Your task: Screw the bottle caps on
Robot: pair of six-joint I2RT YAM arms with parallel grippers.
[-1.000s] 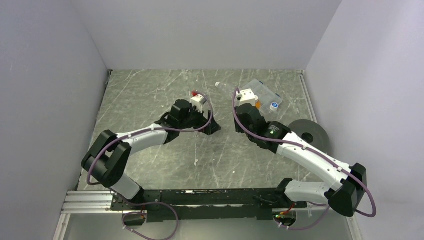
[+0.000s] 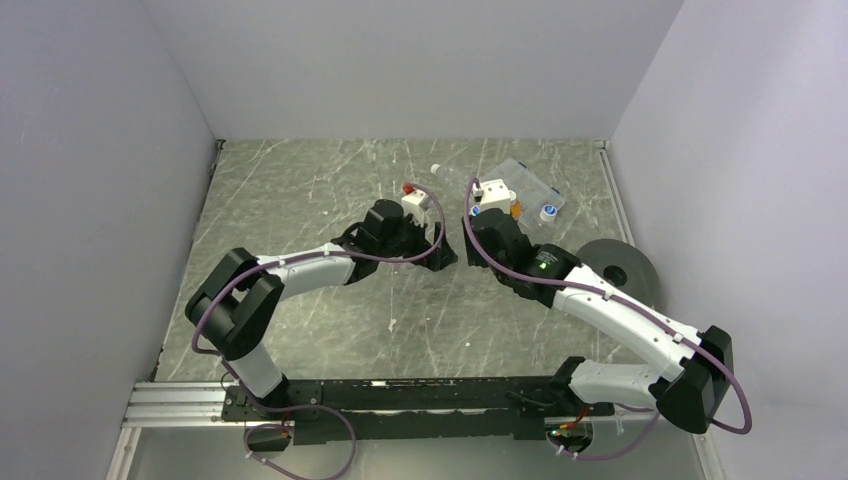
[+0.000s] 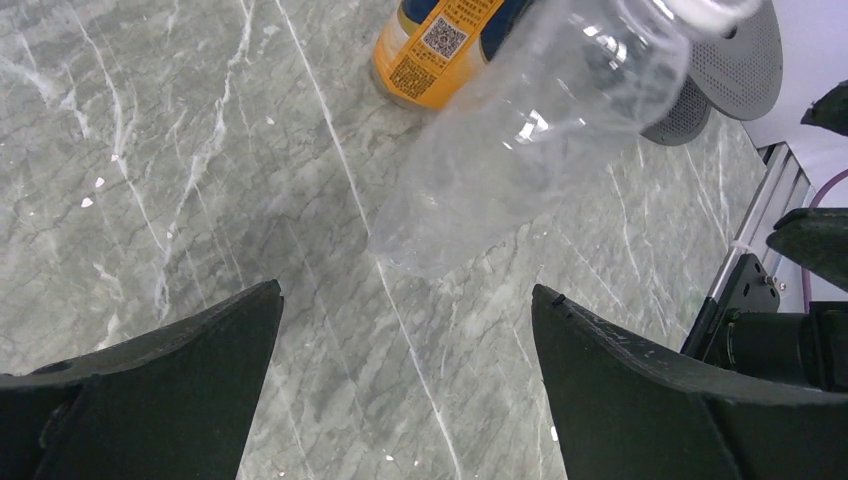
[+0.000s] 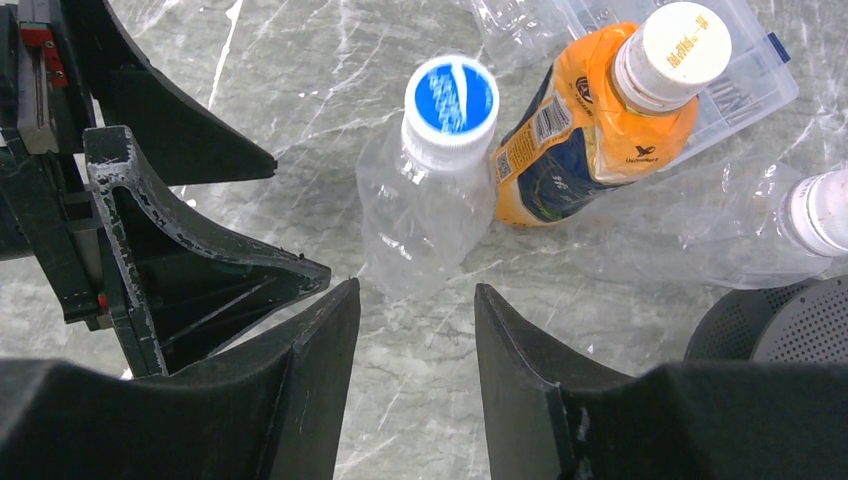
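A clear bottle (image 4: 425,215) with a blue-topped white cap (image 4: 452,98) is falling between my two grippers in the right wrist view. The cap sits on its neck; how tightly is not visible. My right gripper is part open near this bottle, nothing held between its fingers. To the bottle's left, my left gripper is open and empty, its fingers pointing toward it. From the left wrist view, the same bottle (image 3: 530,150) appears just ahead of the left fingers (image 3: 150,370). In the top view, the arms hide most of this bottle.
An orange-labelled bottle (image 4: 590,120) with a white cap stands close behind. Another clear bottle (image 4: 690,225) with a white cap is right of it. A clear plastic box (image 2: 525,180) and a lying bottle (image 2: 455,176) are farther back. A dark round disc (image 2: 640,262) lies right.
My left arm has shifted right, toward the bottle. The right gripper's fingers have spread a little, and the blue cap top now shows beside it; the right arm stays put.
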